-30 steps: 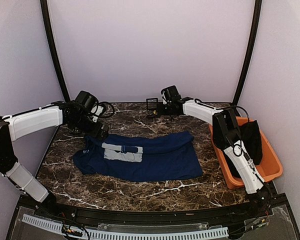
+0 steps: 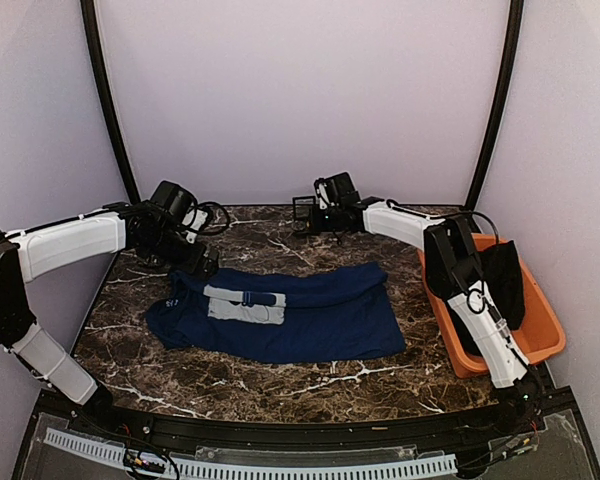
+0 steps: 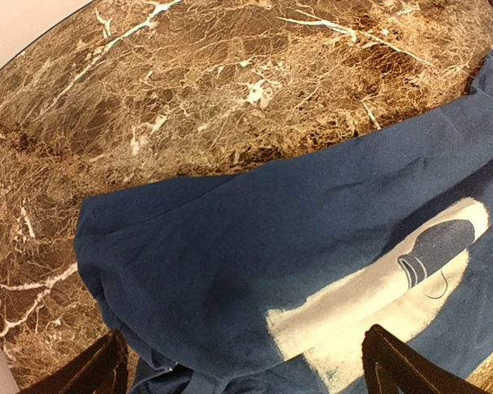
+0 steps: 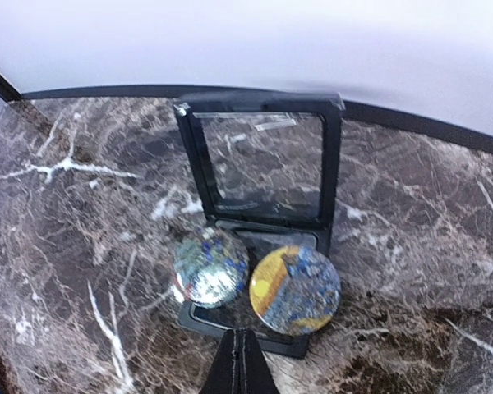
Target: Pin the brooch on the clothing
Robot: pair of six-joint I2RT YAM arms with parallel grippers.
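Observation:
Two round brooches lie side by side in an open black case (image 4: 333, 164): a shiny, multicoloured one (image 4: 211, 267) on the left and a yellow-and-blue one (image 4: 294, 290) on the right. My right gripper is shut just in front of the case, with nothing showing between its fingers. The dark blue clothing (image 2: 320, 335), bearing a pale printed patch (image 2: 245, 312), is spread across the middle of the table. Over its left end, my left gripper stands open, its fingers (image 3: 390, 365) wide apart and empty above the cloth.
An orange bin (image 2: 542, 320) with dark cloth (image 2: 505, 280) inside stands at the right, beneath the right arm. The case is close to the back wall. Bare marble tabletop (image 2: 270, 385) lies in front of the clothing.
In the top view, my right gripper has shifted slightly left towards the case. Its fingers closed by the brooches in the black case but caught neither of them. The left arm, the clothing and the case look unmoved.

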